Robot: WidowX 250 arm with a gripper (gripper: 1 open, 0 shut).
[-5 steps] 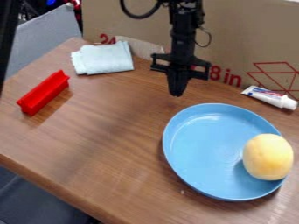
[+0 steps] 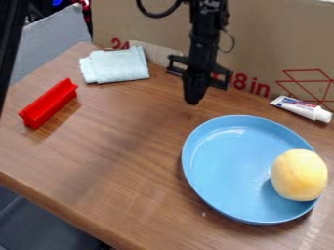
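Observation:
The black gripper (image 2: 193,96) hangs at the back middle of the wooden table, shut, with nothing visible between its fingers. A blue plate (image 2: 222,166) fills the front right, with a round pale yellow object (image 2: 299,176) on its right side. A red elongated object (image 2: 50,103) lies at the left. A folded pale cloth (image 2: 113,65) is at the back left, left of the gripper. A toothpaste tube (image 2: 302,108) lies at the back right, behind the plate.
A cardboard panel (image 2: 274,44) stands along the back of the table (image 2: 111,166). The middle and front left of the tabletop are clear. The table's edge runs along the lower left, with a grey chair beyond.
The gripper has shifted very slightly to the left. The objects on the table have not moved.

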